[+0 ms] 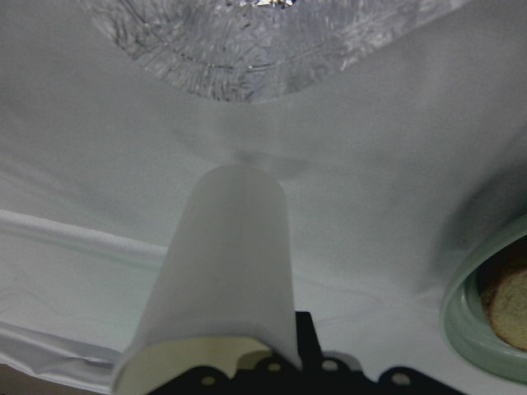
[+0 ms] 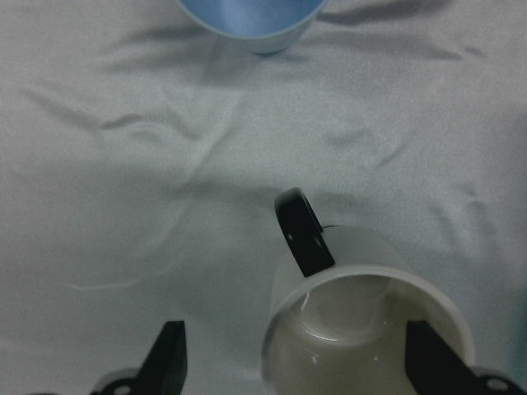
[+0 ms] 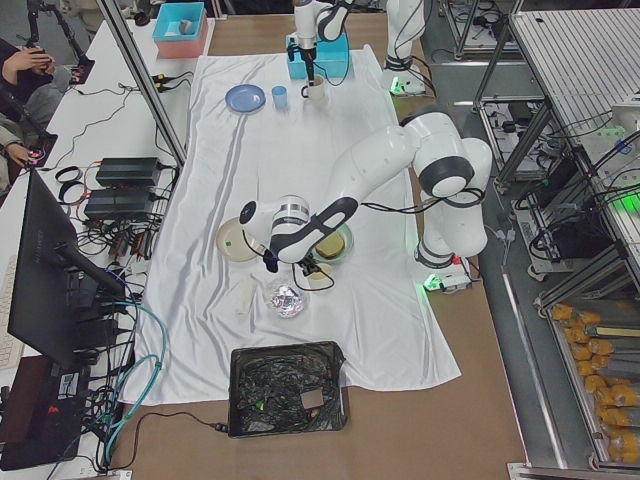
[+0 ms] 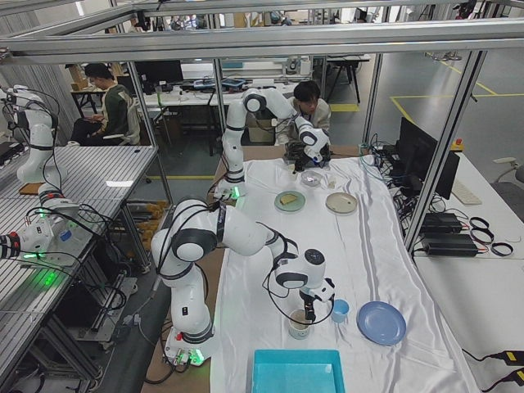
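My left gripper [image 3: 300, 265] hangs over the white cloth beside the foil dish [image 3: 284, 298], green plate [image 3: 340, 248] with bread and beige plate [image 3: 237, 240]. In the left wrist view a white cylinder [image 1: 222, 247], apparently a cup, fills the space at its fingers, which are mostly hidden. My right gripper is open over a white mug [image 2: 366, 259] with a black handle, one finger inside the rim's outline. A blue cup [image 2: 251, 37] stands near the mug.
A blue plate [image 4: 381, 323] lies beside the blue cup. A cyan bin [image 4: 297, 372] sits at one end of the cloth. A black crate [image 3: 287, 420] stands at the other. The cloth's middle is clear.
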